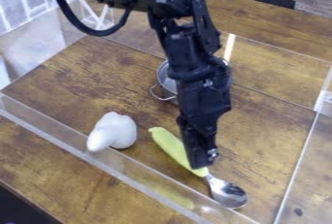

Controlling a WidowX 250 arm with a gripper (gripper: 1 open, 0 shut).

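Note:
My black gripper (205, 156) is low over the table, its tip just above the right end of a spoon's pale yellow-green handle (176, 145). The spoon's bowl (226, 191) lies beyond that end, toward the bottom right. The fingers look shut; whether anything thin is between them does not show. A white garlic-like object (113, 131) sits to the left of the spoon. A metal pot (169, 82) stands behind the arm, mostly hidden by it.
The wooden table (65, 82) is clear at the upper left and right. A transparent edge strip (78, 141) runs diagonally across the lower left in front of the objects.

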